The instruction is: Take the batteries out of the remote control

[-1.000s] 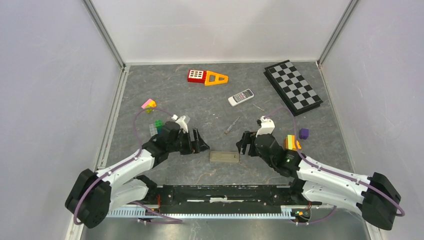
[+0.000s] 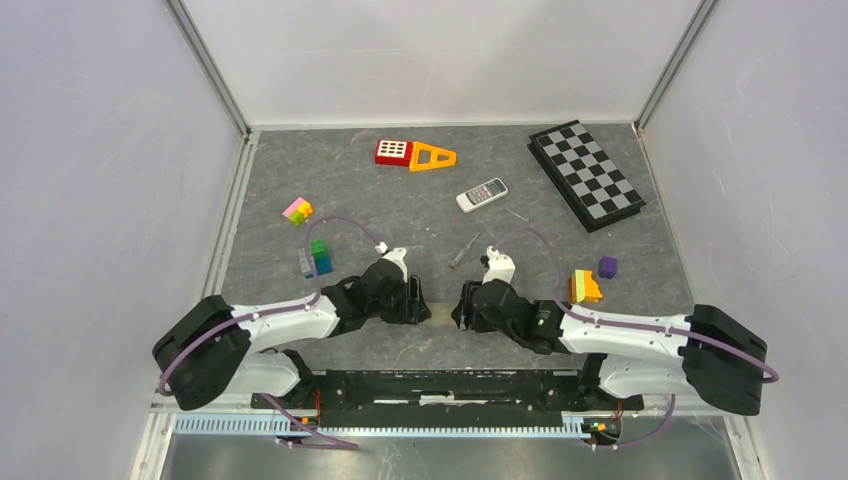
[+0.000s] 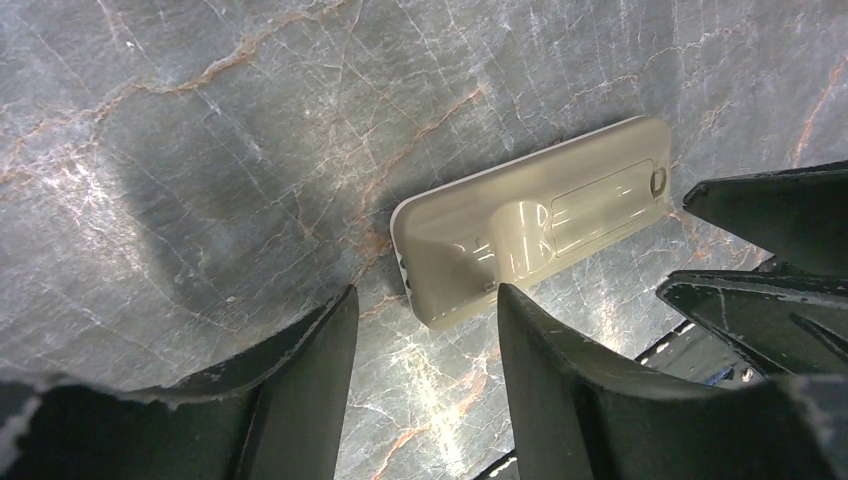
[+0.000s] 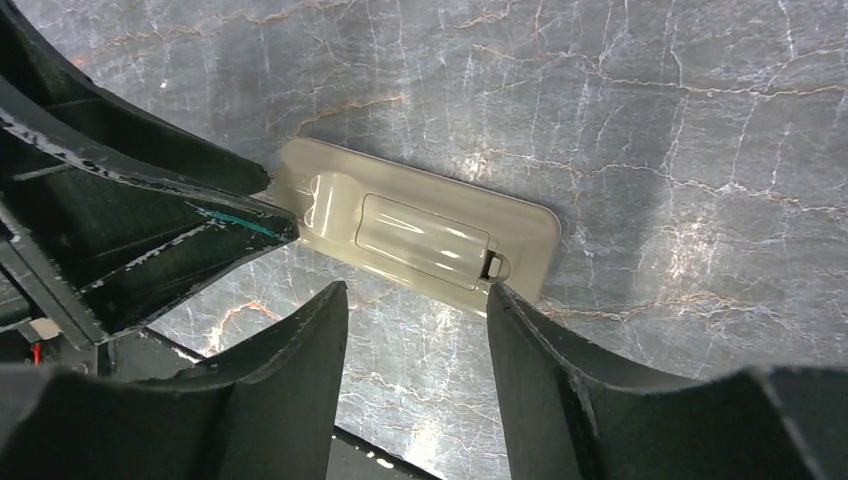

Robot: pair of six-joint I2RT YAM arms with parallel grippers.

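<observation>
A beige remote control (image 2: 441,314) lies face down near the front of the table, its battery cover (image 4: 425,240) closed, as the right wrist view shows. Over its left end hovers my left gripper, fingers part open with a gap and nothing held. My right gripper is above the opposite end, its fingers likewise apart and empty. In each wrist view the other gripper's black fingers reach in from the side, close to the remote. Any batteries are hidden beneath the cover.
A white remote (image 2: 482,195) and a screwdriver (image 2: 464,251) lie farther back. Toy blocks sit left (image 2: 319,256) and right (image 2: 585,287). A chessboard (image 2: 587,175) rests at the back right. The central table is mostly clear.
My left gripper has moved right and toward the front, and my right gripper has moved left and toward the front. Both now cover the ends of the beige remote, which was fully visible before.
</observation>
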